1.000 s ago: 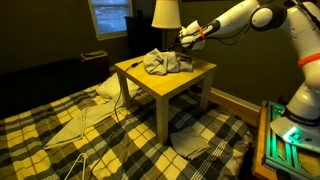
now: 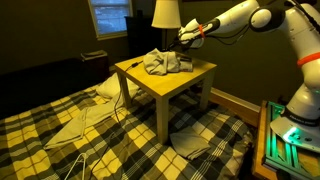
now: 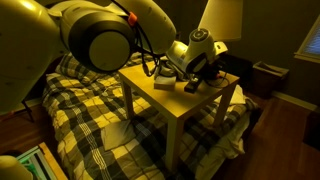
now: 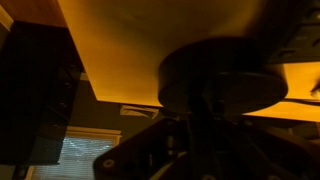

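My gripper [image 2: 176, 44] is at the far side of the small wooden table, close to the lamp [image 2: 167, 14]. From the wrist, a round black object [image 4: 235, 92], perhaps the lamp's base, sits on the pale tabletop [image 4: 120, 45] right in front of the dark fingers. The fingers look shut, though they blend into the black behind them and nothing shows between them. A crumpled grey cloth [image 2: 158, 63] lies on the table nearer the front. In the second exterior view the arm hides much of the gripper.
Beneath the table [image 2: 150, 84] spreads a plaid blanket [image 2: 45, 130] with light cloths [image 2: 85, 123] on it. A cord runs over the table's left edge. Small dark items sit beside the cloth. The tabletop's right front is clear.
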